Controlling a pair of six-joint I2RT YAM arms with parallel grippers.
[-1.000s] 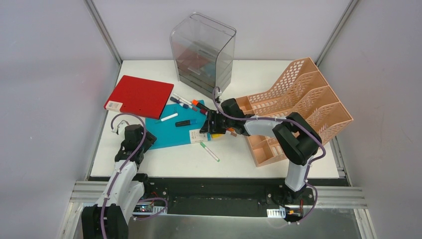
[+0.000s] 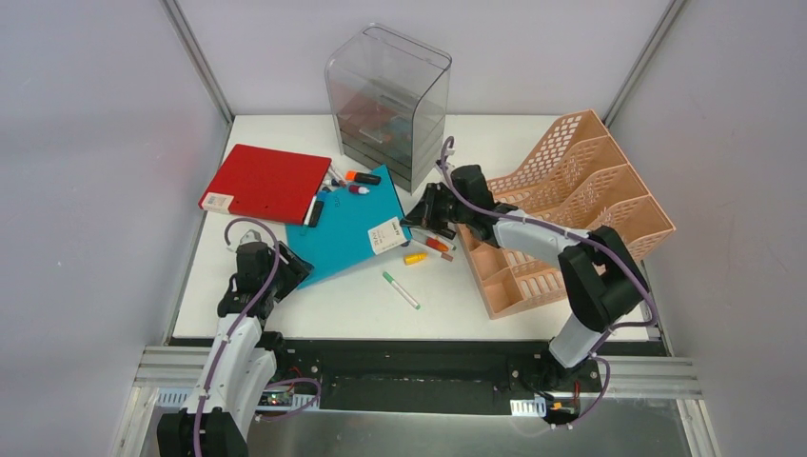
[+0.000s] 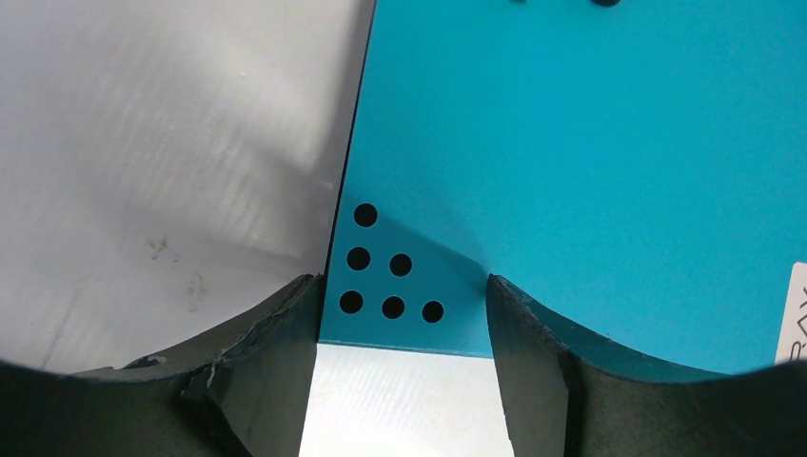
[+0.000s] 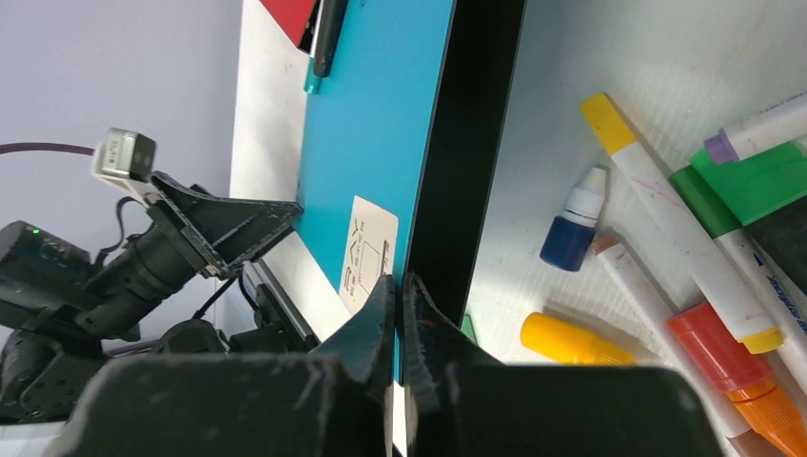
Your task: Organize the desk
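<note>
The blue A4 folder (image 2: 352, 233) is tilted, its right side lifted off the desk. At its labelled right edge my right gripper is shut on the folder, with a finger on each face. My left gripper stands open over the folder's near left corner, where black dots show between its fingers. Along the folder's upper left edge lie a black marker (image 2: 317, 212) and other pens, against the red folder (image 2: 271, 183). An orange-capped black marker (image 2: 363, 178) is at its far corner.
A clear-fronted drawer cabinet (image 2: 390, 105) stands at the back. The peach slotted organizer (image 2: 580, 190) fills the right side. Loose markers, a yellow one (image 2: 415, 258) and a green-capped one (image 2: 401, 290) among them, lie between. The front of the desk is mostly bare.
My right gripper has closed on the folder's edge and raised it, moving right and up. The folder tilts, and the pens on it have slid toward the red folder. The left gripper stays open.
</note>
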